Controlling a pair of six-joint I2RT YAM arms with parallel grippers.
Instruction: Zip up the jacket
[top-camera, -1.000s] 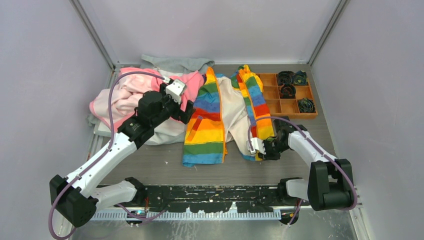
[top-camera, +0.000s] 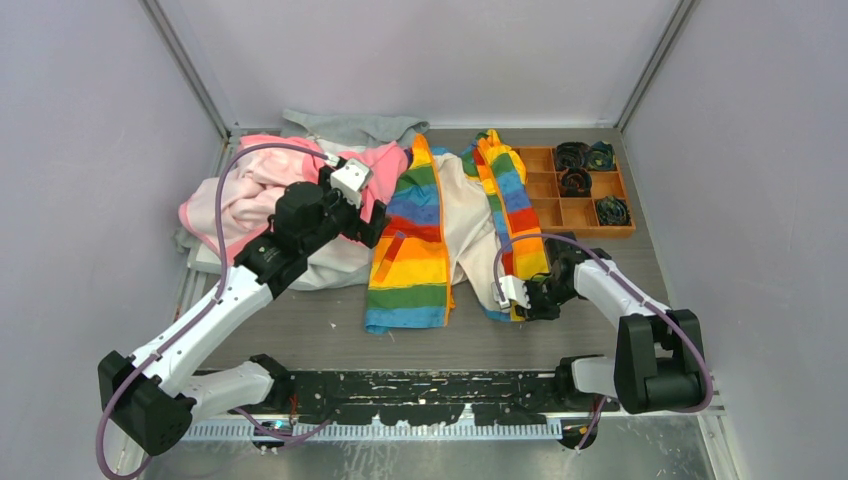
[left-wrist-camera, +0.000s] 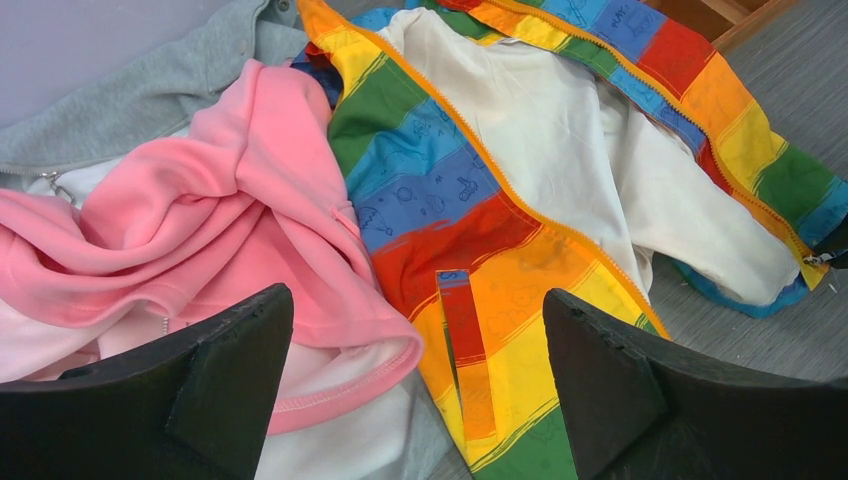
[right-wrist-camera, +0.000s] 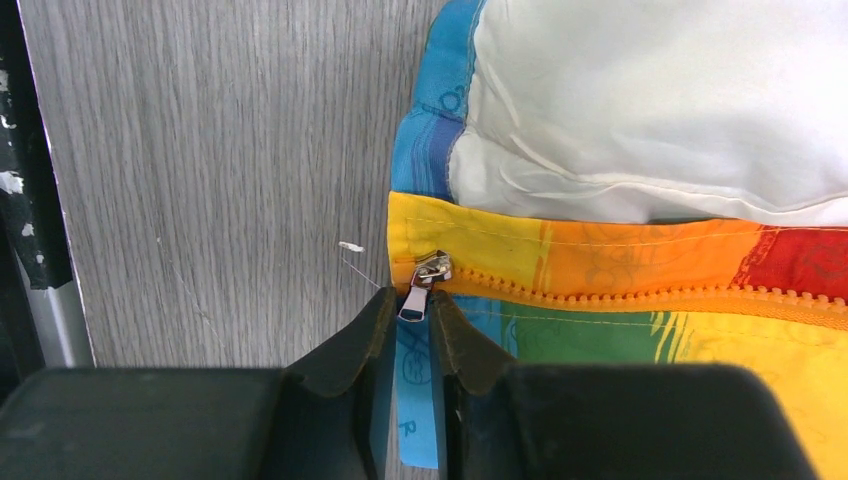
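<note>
The rainbow jacket (top-camera: 410, 290) lies open on the grey floor, white lining (left-wrist-camera: 530, 120) showing, front panels apart, with an orange zipper (right-wrist-camera: 620, 300) along each edge. My left gripper is open, hanging above the jacket beside the pink garment, nothing between its fingers. My right gripper is shut on the silver zipper pull (right-wrist-camera: 416, 298) at the bottom end of the right panel's zipper, beside the slider.
Pink and white garments (top-camera: 230, 200) and a grey one (top-camera: 350, 125) pile up at back left. An orange compartment tray (top-camera: 580, 215) with dark coiled items stands at back right. Bare floor lies in front of the jacket.
My right arm and gripper have shifted very slightly at the jacket's lower right. The left arm and the jacket look unchanged.
</note>
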